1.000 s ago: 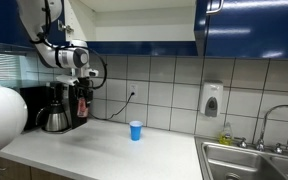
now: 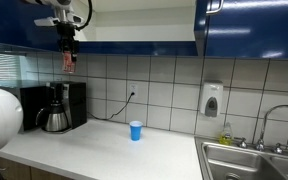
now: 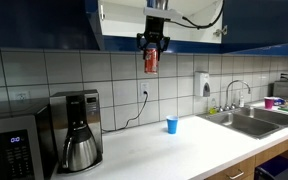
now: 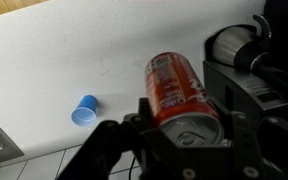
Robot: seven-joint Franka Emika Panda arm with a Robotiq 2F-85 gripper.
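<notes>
High above the counter, my gripper (image 2: 68, 50) is shut on a red can (image 2: 68, 64), close to the blue upper cabinets. In exterior view 2 the red can (image 3: 151, 61) hangs upright below the gripper (image 3: 152, 46). Looking down, the wrist view has the red can (image 4: 174, 85) between the fingers, its round grey end (image 4: 192, 132) toward the camera. Nothing touches the can from beneath. Its label is too small to read.
A blue cup (image 2: 135, 130) stands on the white counter (image 2: 109, 150). At the left is a coffee maker (image 3: 76, 105) with a steel carafe (image 3: 81, 148), beside a microwave (image 3: 14, 148). The sink (image 2: 239, 160) lies to the right. Much of the counter's middle is bare.
The arm has risen steadily, carrying the red can from in front of the coffee maker up to the level of the cabinets' lower edge. The cup and carafe have stayed put.
</notes>
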